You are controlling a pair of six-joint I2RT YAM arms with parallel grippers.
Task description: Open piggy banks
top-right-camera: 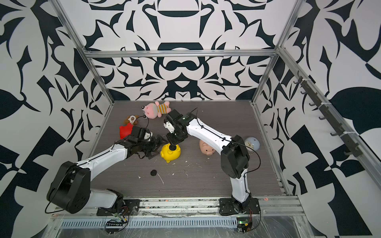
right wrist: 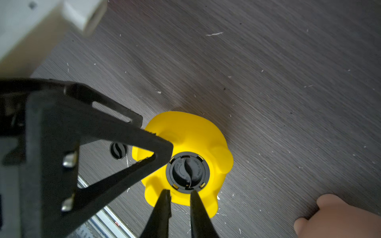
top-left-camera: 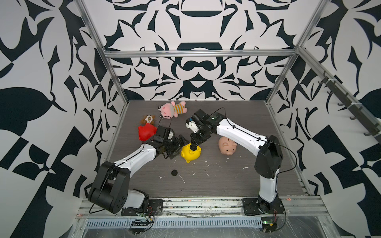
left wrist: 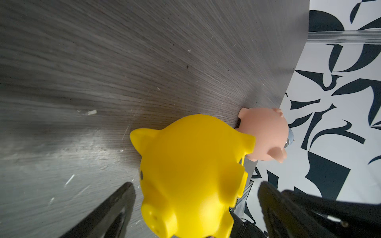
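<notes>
A yellow piggy bank [top-left-camera: 188, 154] lies on the table, its black round plug [right wrist: 187, 172] facing up in the right wrist view. My left gripper is open beside it, fingers on either side of the bank's body in the left wrist view. My right gripper is above the plug, fingertips slightly apart with nothing visible between them. A small loose black cap [top-left-camera: 174, 173] lies nearer the front. A pink piggy bank [top-left-camera: 227, 146] sits to the right.
A red object [top-left-camera: 146, 131], a small brown toy [top-left-camera: 147, 118] and a striped pink plush [top-left-camera: 175, 109] lie at back left. A pale blue ball [top-right-camera: 252, 143] is at far right. The back right and front of the table are mostly clear.
</notes>
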